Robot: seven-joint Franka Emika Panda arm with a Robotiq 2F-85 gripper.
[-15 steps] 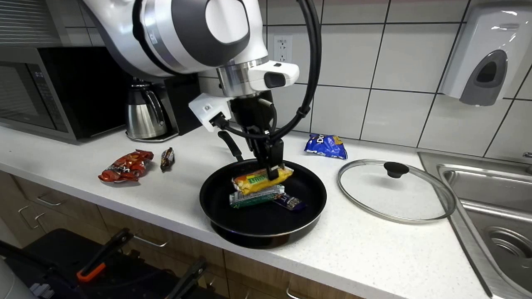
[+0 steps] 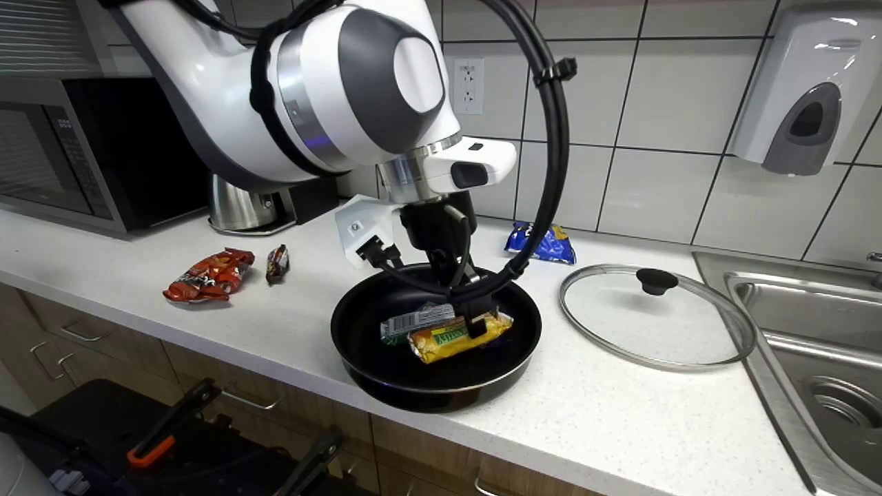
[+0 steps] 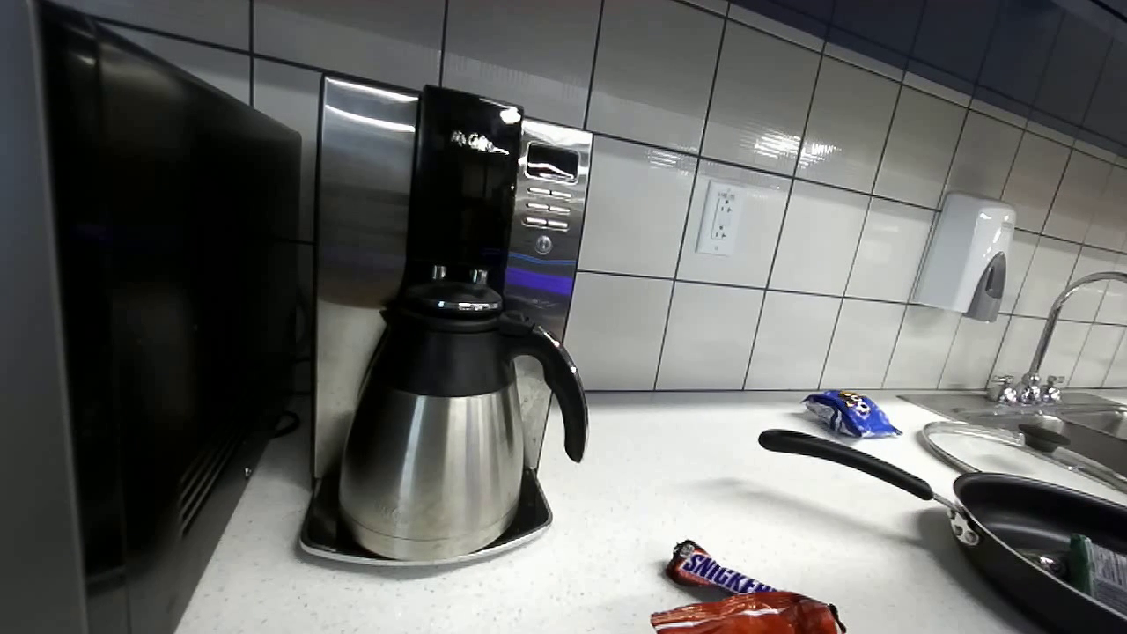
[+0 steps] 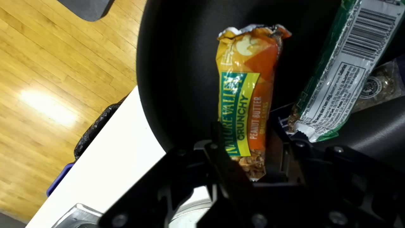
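Inside the black frying pan (image 2: 430, 401), my gripper (image 2: 477, 324) is shut on a yellow-orange Nature Valley peanut butter bar (image 2: 434, 342). From the wrist view, the fingers grip the bar (image 4: 243, 91) near its lower end, and most of it sticks out beyond them over the pan floor. Whether it touches the floor I cannot tell. Beside it in the pan lies a green bar (image 4: 351, 68), barcode side up. A dark-wrapped bar (image 4: 383, 83) lies partly under that green one.
A glass lid (image 2: 661, 326) with a black knob rests right of the pan, before the sink (image 2: 818, 331). Behind lies a blue chip bag (image 2: 541, 242). Left on the counter are a red bag (image 2: 211, 277) and a Snickers (image 3: 718, 569). The pan's handle (image 3: 840, 454) points backward.
My gripper has carried the yellow bar from the pan's back toward its front right, and lower. It now hides the dark bar in exterior view 1. The green bar looks unmoved.
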